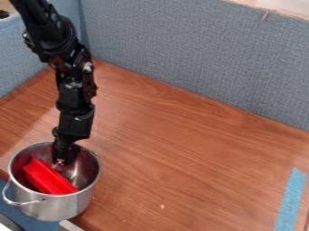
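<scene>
A steel pot (75,200) with side handles stands at the lower left of the camera view, holding a bright red elongated object (49,178). My black gripper (60,158) reaches down from the upper left into the back of the pot, just behind the red object. Its fingertips are dark and partly hidden, so whether they are open or shut on anything is unclear.
The wooden table (182,144) is clear across the middle and right. Grey padded walls (182,54) bound the back and left. A blue strip (290,198) lies at the right edge, and blue material lies under the pot at the lower left.
</scene>
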